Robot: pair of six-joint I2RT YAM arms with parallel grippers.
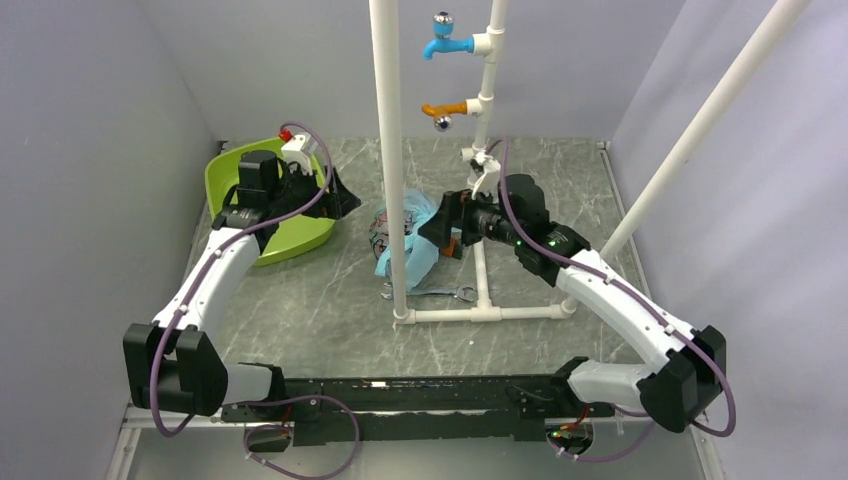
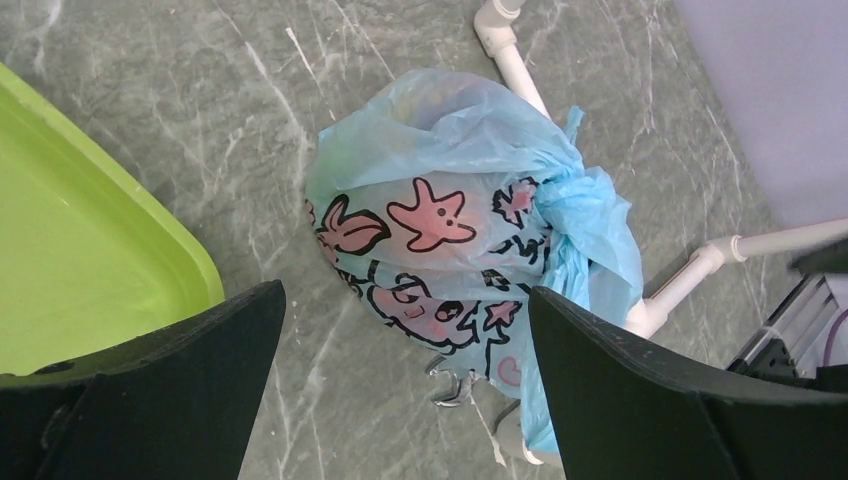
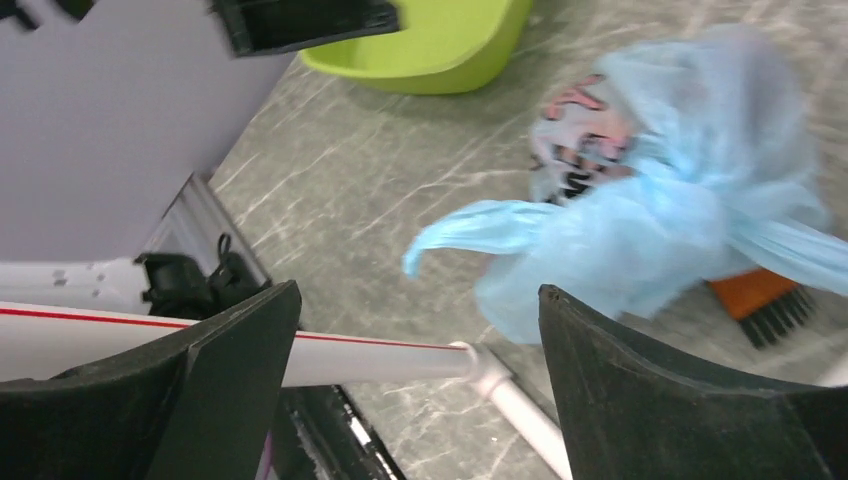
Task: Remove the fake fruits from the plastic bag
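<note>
The light blue plastic bag (image 1: 420,235) lies bunched on the grey floor behind the front upright pipe, printed with pink sea creatures and twisted at one side (image 2: 440,220); what it holds is hidden, only faintly tinted shapes showing through. My left gripper (image 1: 343,200) hangs open above the floor between the green basin and the bag; in its wrist view the bag lies between and beyond the fingertips. My right gripper (image 1: 446,225) stands open just above the bag's right part, with nothing between its fingers; the bag (image 3: 640,240) is blurred below it.
A green basin (image 1: 300,240) sits at the left. White pipes (image 1: 530,312) form a frame around the bag, with a blue tap (image 1: 450,45) and orange tap (image 1: 445,110) above. A wrench (image 1: 463,293) and an orange brush (image 1: 453,247) lie by the bag.
</note>
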